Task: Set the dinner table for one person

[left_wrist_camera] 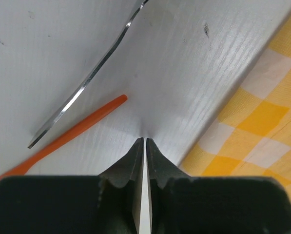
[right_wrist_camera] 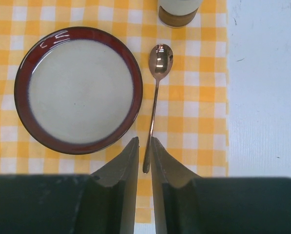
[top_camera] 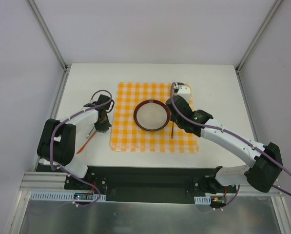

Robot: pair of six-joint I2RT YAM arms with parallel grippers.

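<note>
A brown-rimmed plate lies on the yellow checked mat, with a spoon to its right. A cup stands behind the spoon, partly cut off. My right gripper hangs over the spoon's handle, fingertips slightly apart, nothing visible held. Left of the mat my left gripper is shut above bare table, nothing showing between its fingers. In the left wrist view a silver utensil and an orange utensil lie beside it.
The white table is clear behind the left arm and to the right of the mat. The mat's front and left parts are bare.
</note>
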